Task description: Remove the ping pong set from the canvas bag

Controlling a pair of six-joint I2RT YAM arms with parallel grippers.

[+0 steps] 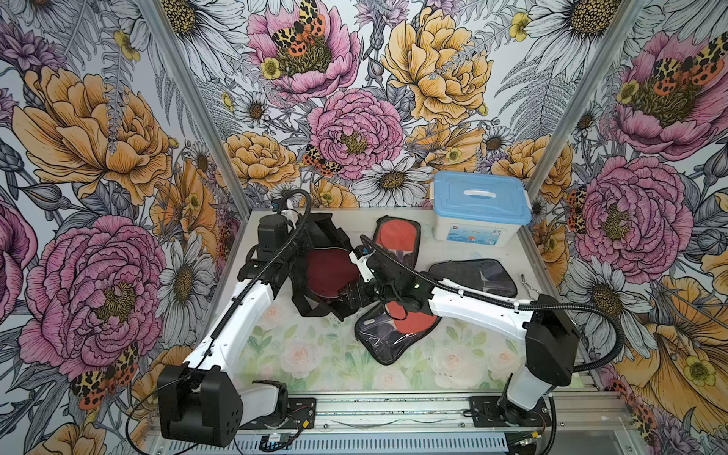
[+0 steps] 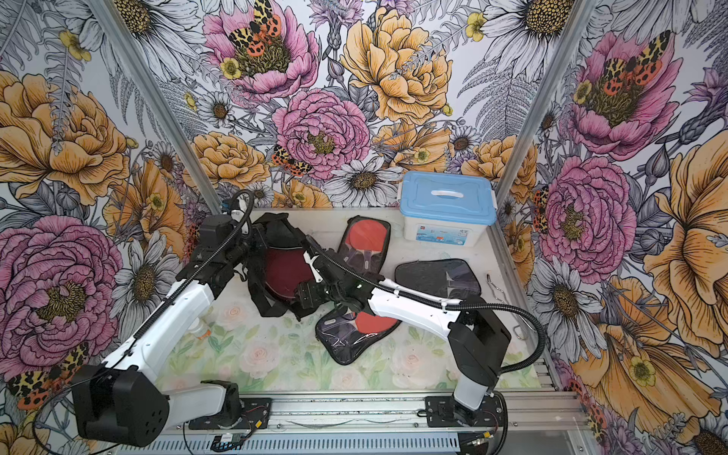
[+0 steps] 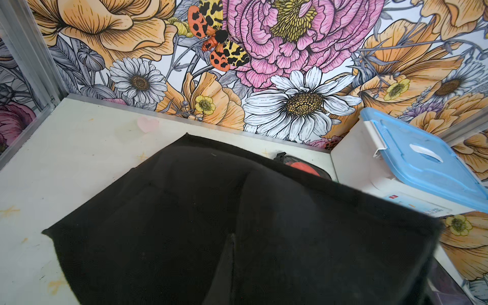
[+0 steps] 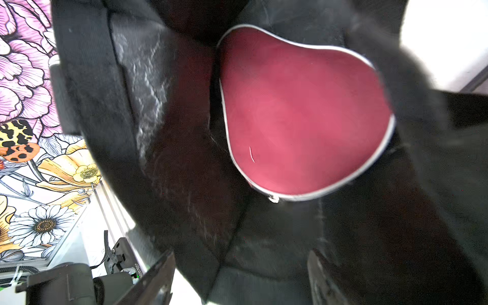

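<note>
The black canvas bag (image 1: 311, 299) lies at the left of the table, its mouth toward me, with a maroon case (image 4: 300, 111) with white piping inside. My left gripper is over the bag's back-left side, shut; the bag's black cloth (image 3: 228, 213) fills the left wrist view and hides the fingers. My right gripper stands open at the bag's mouth, facing the case, with nothing visible between its fingertips. Ping pong sets in dark cases lie outside the bag: at the back (image 1: 398, 235), at the right (image 1: 474, 273) and in front (image 1: 394, 333).
A white box with a blue lid (image 1: 479, 208) stands at the back right. The front of the table (image 1: 295, 356) is mostly clear. A thin metal object lies at the right edge.
</note>
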